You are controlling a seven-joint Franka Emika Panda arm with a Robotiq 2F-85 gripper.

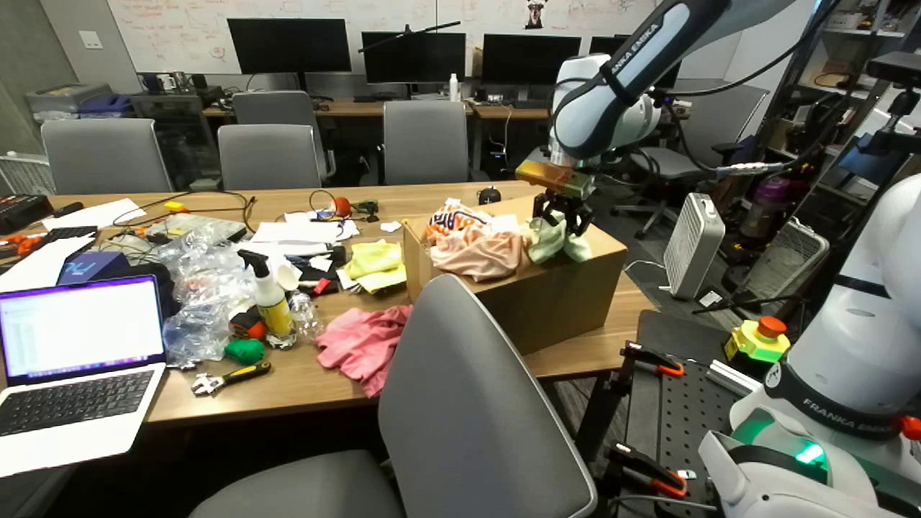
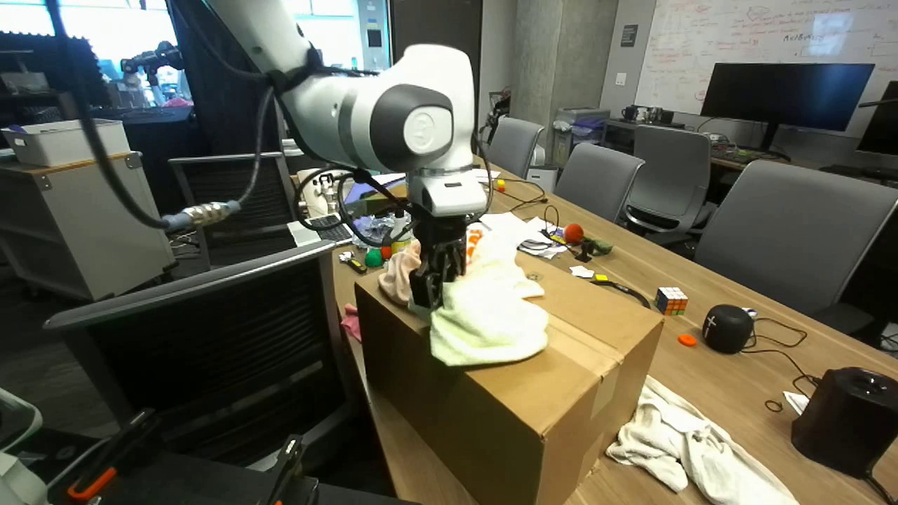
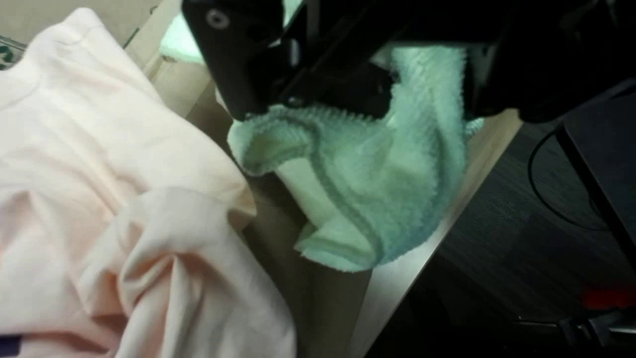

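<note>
A pale green towel [image 1: 547, 240] hangs bunched from my gripper [image 1: 563, 216], its lower part draped over the right part of the cardboard box [image 1: 552, 302]. In the wrist view the towel [image 3: 393, 179] is gathered up between the dark fingers, which are shut on it; the exact pinch is hidden. From the other side, the towel [image 2: 488, 324] spreads over the box top beside the gripper [image 2: 433, 290]. A peach garment [image 1: 479, 252] lies bunched on the left part of the box's closed top, close to the gripper.
Orange lettering [image 1: 455, 220] shows on the peach garment. Left of the box are a pink cloth [image 1: 367, 341], a yellow cloth [image 1: 376, 263] and a spray bottle [image 1: 273, 302]. A chair back [image 1: 483, 397] stands in front. A white cloth [image 2: 699, 446] lies beside the box.
</note>
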